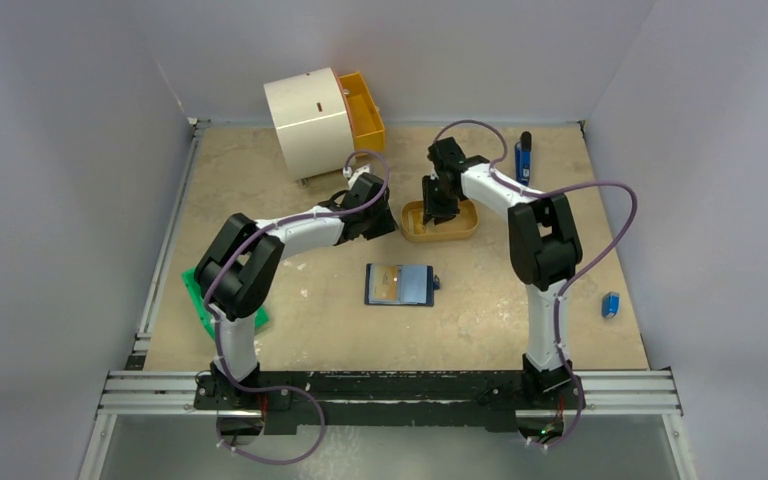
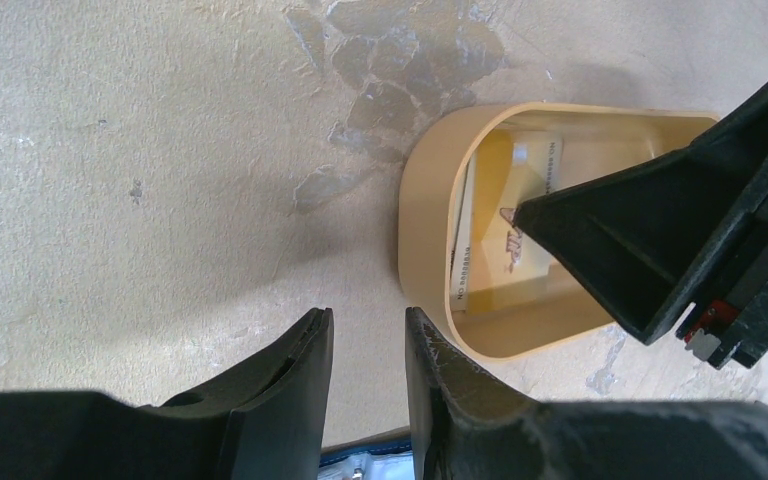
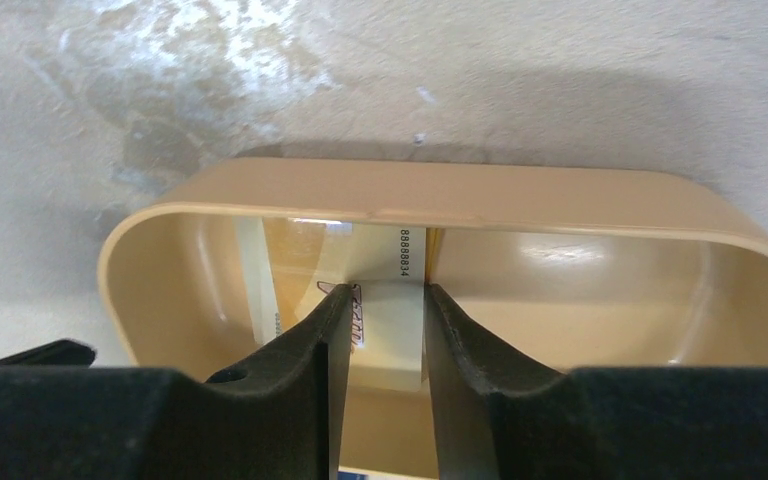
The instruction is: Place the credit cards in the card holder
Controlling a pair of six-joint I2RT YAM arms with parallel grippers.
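Observation:
In the tan oval tray [image 1: 438,238] lie pale yellow credit cards, some of them overlapping. My right gripper [image 1: 433,216] reaches down into that tray. In the right wrist view its right finger is at the side edge of a pale card [image 3: 392,320] printed with digits, its left one over the middle of the card's face. Just left of the tray, my left gripper is partly open and empty, its fingertips above bare table. The dark blue card holder [image 1: 415,285] lies spread flat in front of the tray, with a yellowish panel on its left half. Only its edge [image 2: 385,452] shows in the left wrist view.
A white rounded container [image 1: 308,125] with an orange drawer [image 1: 362,105] stands at the back left. A blue tool [image 1: 523,158] lies at the back right, a small blue box [image 1: 610,304] at far right. A green tray [image 1: 198,300] sits beneath the left arm.

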